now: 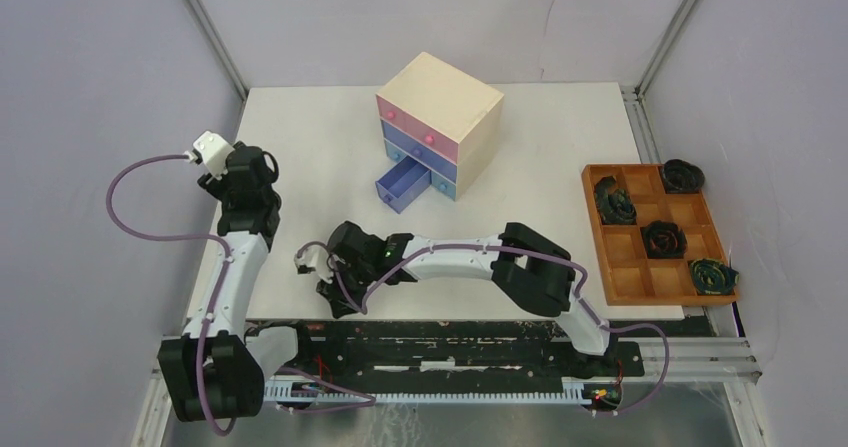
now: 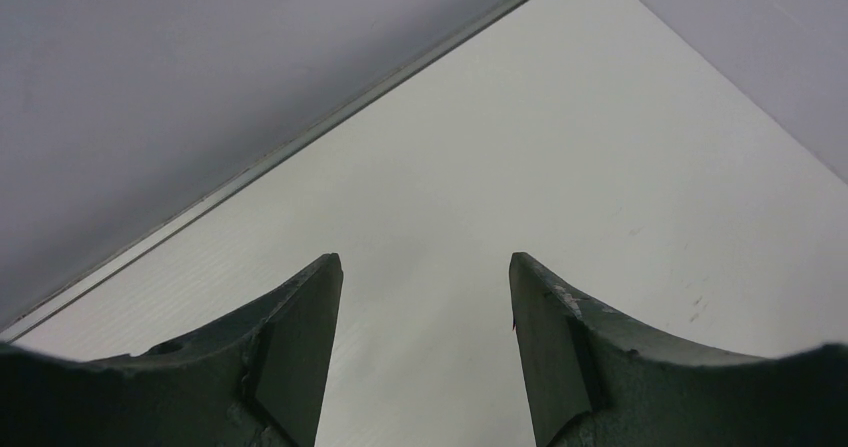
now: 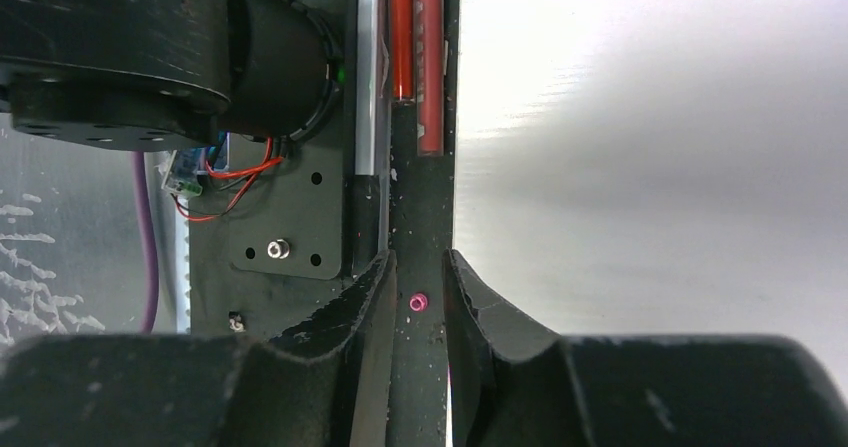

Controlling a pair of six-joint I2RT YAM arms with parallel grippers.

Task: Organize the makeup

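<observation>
A wooden cabinet (image 1: 445,92) with pink, blue and light-blue drawer fronts stands at the back. Its bottom middle drawer (image 1: 403,184) is pulled out and looks empty from above. My left gripper is wide open over bare white tabletop, near the left edge. At the front edge of the table, in front of the drawer, is my right gripper. Its fingers stand partly open with a narrow gap and hold nothing. Through that gap shows a small pink ring (image 3: 418,302) on the black base below. No makeup items can be made out on the tabletop.
A wooden compartment tray (image 1: 625,252) sits at the right with several dark coiled items in or on it. Two red bars (image 3: 430,67) lie along the black base beside the table edge. Most of the white table (image 1: 560,167) is clear.
</observation>
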